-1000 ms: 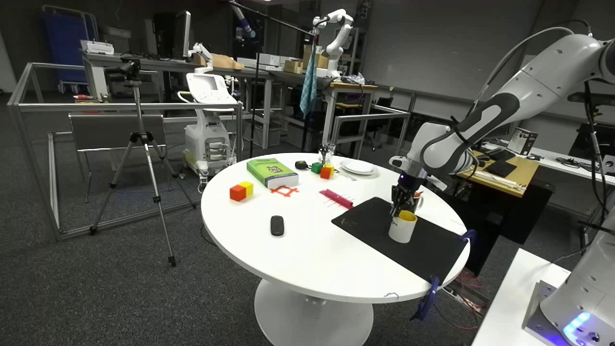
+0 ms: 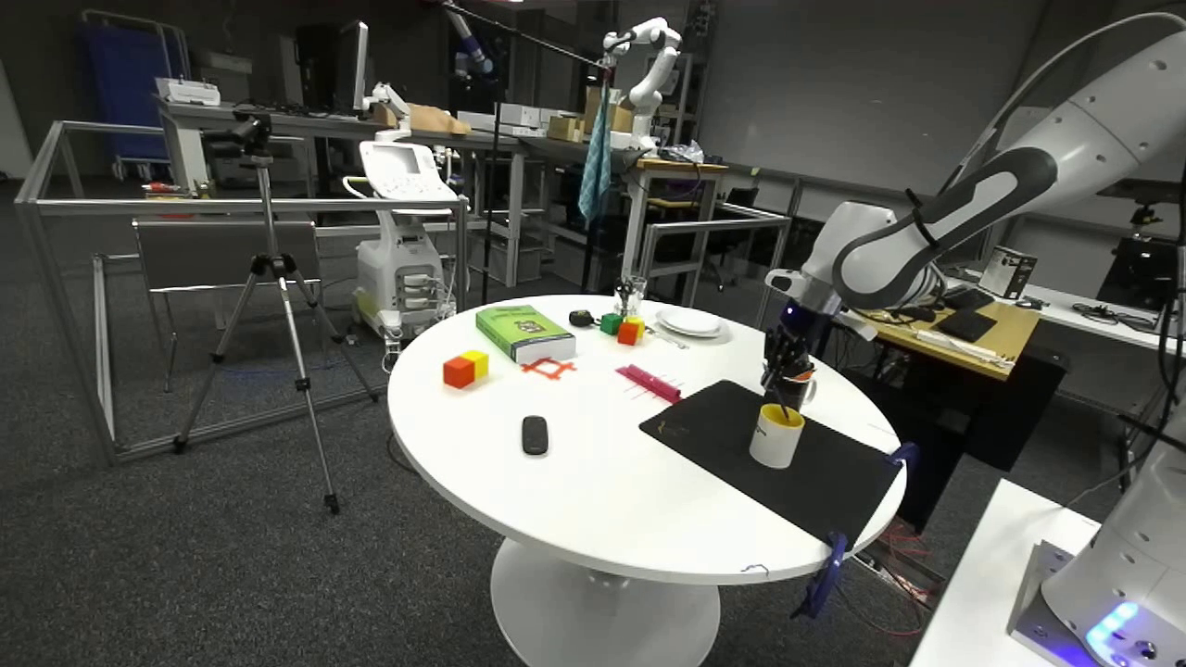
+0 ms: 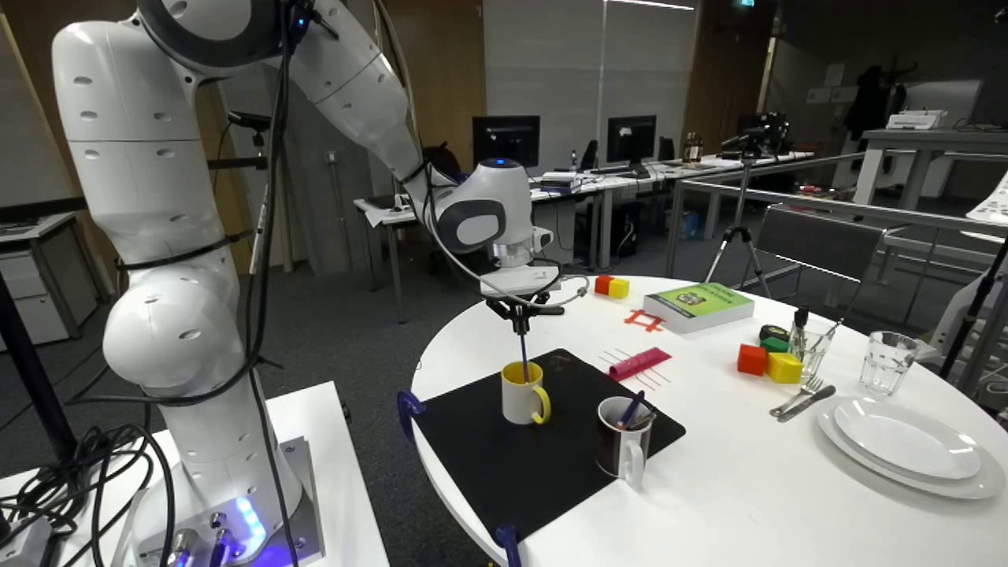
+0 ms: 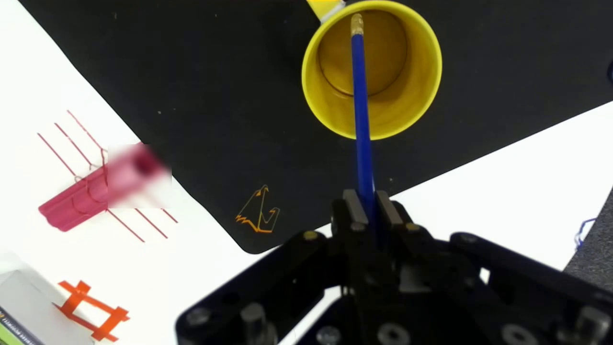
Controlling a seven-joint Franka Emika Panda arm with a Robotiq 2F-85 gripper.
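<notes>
My gripper is shut on a blue pencil [image 4: 360, 97], which points away from the fingers with its eraser end farthest out. In the second exterior view the pencil [image 3: 524, 356] hangs almost upright from the gripper [image 3: 520, 327], its lower end at the mouth of a white mug with a yellow inside [image 3: 520, 405]. The wrist view shows the eraser end over the opening of this mug [image 4: 402, 95]; how deep it reaches is hard to tell. The mug stands upright on a black mat [image 3: 472, 453], apart from my fingers.
A second mug [image 3: 611, 453] holding pens stands close by on the mat. A pink holder [image 3: 640, 364], a green book [image 3: 699, 306], coloured blocks [image 3: 752, 359], glasses [image 3: 886, 362] and white plates [image 3: 983, 477] lie farther off. Blue clamps [image 3: 408, 412] grip the table edge.
The gripper has risen from beside the mug's rim to above it and shifted slightly right in the first exterior view. A dark pencil line now shows beneath it. The mug has not moved.
</notes>
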